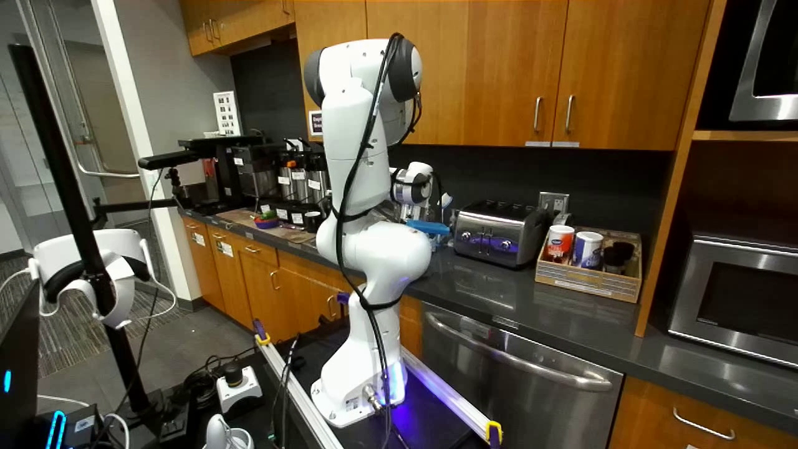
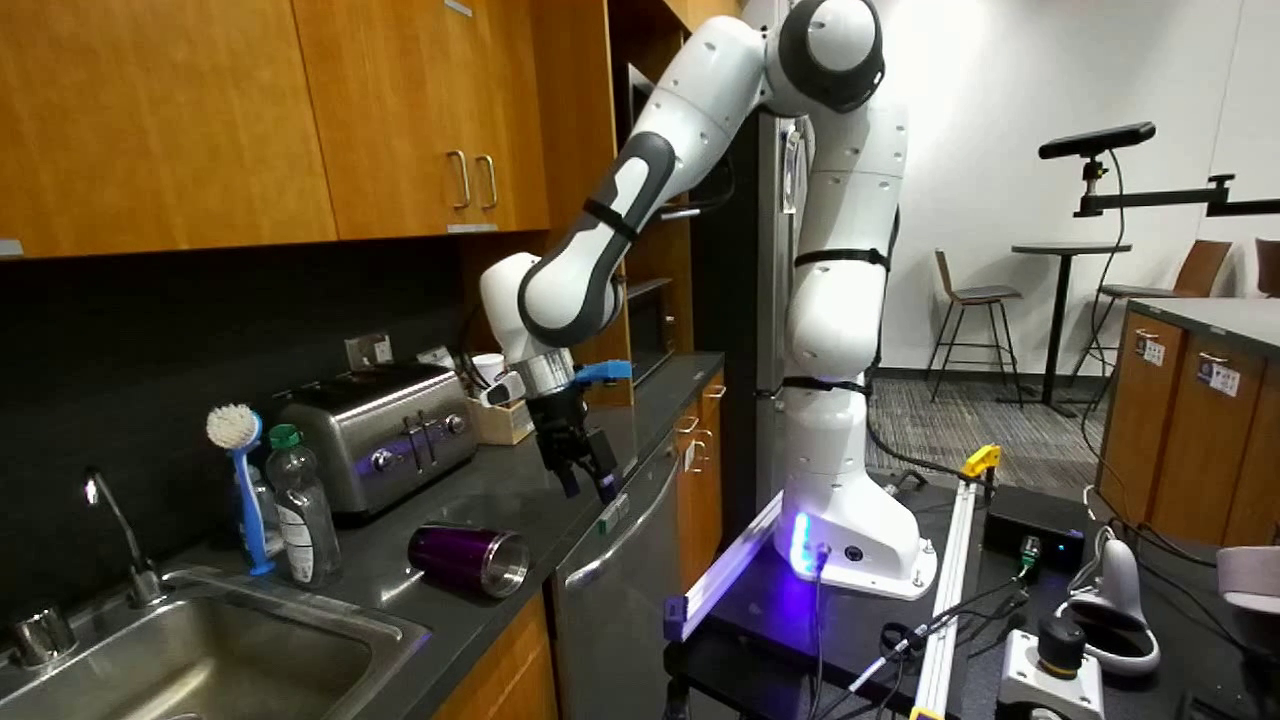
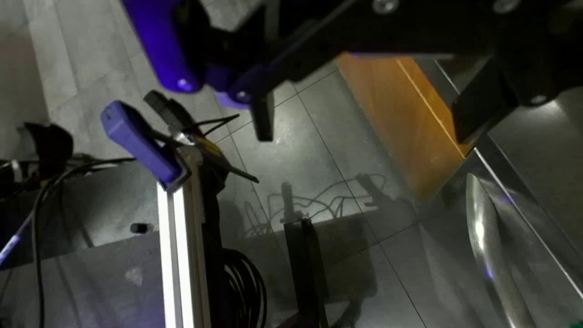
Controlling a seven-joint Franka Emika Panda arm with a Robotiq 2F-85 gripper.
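Note:
A shiny purple tumbler (image 2: pixel 453 556) lies on its side on the dark counter, its open silver mouth facing the room. My gripper (image 2: pixel 589 488) hangs above the counter's front edge near the dishwasher, to the right of the tumbler and apart from it. Seen from the wrist, the gripper is open, its fingers (image 3: pixel 263 119) wide apart and floor, a cabinet front, the steel dishwasher front and a metal rail visible beyond them. The tumbler is out of the wrist view. In exterior view 1, my arm's own links hide the gripper.
A toaster (image 2: pixel 378 432) stands against the back wall. A clear bottle (image 2: pixel 302 510) and a blue brush (image 2: pixel 252 504) stand by the sink (image 2: pixel 342 630). A box (image 1: pixel 591 284) of canisters sits farther along the counter. Clear counter lies in front of it.

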